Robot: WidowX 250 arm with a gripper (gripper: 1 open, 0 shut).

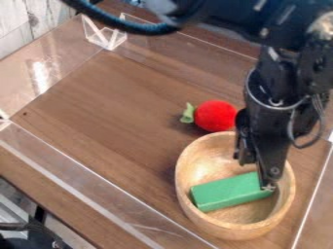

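A light wooden bowl point(208, 214) on the brown table holds a green block point(228, 191) lying across its bottom. My gripper point(255, 167) hangs over the right rear of the bowl, its dark fingers reaching down near the block's right end. Whether they touch the block, and how far apart they are, is unclear. A red toy vegetable with a green top point(215, 116) lies just behind the bowl, left of the gripper.
The wooden tabletop point(104, 126) is clear to the left. Clear plastic edging runs along its front-left side, and a clear plastic piece point(104, 31) stands at the back left.
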